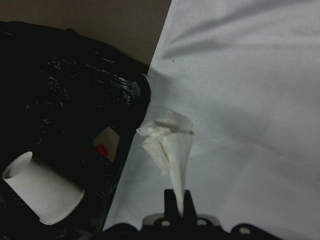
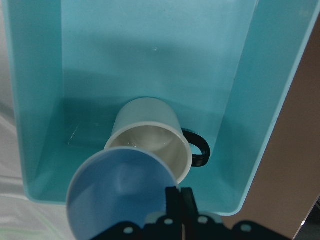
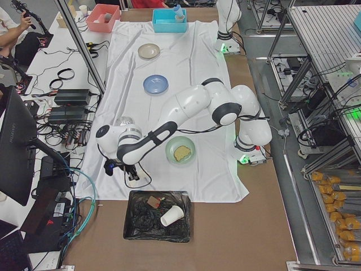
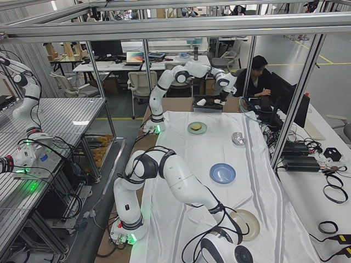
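Observation:
My left gripper is shut on a crumpled white tissue (image 1: 167, 135), held over the cloth just beside a black-lined bin (image 1: 60, 90); a white paper cup (image 1: 42, 187) lies on its side in the bin. My right gripper is shut on a blue cup (image 2: 117, 185) above a light-blue bin (image 2: 160, 50), in which a white mug (image 2: 147, 125) with a black handle lies.
A green plate with food (image 3: 180, 149), a blue plate (image 3: 155, 83), a beige plate (image 3: 148, 51) and a crumpled foil object (image 4: 238, 138) sit on the white cloth. A monitor and cables line one side.

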